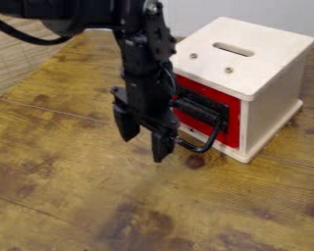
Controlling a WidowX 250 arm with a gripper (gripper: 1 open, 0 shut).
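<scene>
My black gripper (144,132) hangs open in the middle of the view, fingers pointing down, just left of and in front of a white box (262,93) with a red front (230,141). A black loop handle (203,145) sticks out from that front, right beside the gripper's right finger; whether they touch I cannot tell. My arm partly hides the red front and the handle's upper part. I see nothing between the fingers.
The wooden table (81,196) is clear in front and to the left. A woven mat (16,59) lies at the back left, and a pale wall rises behind.
</scene>
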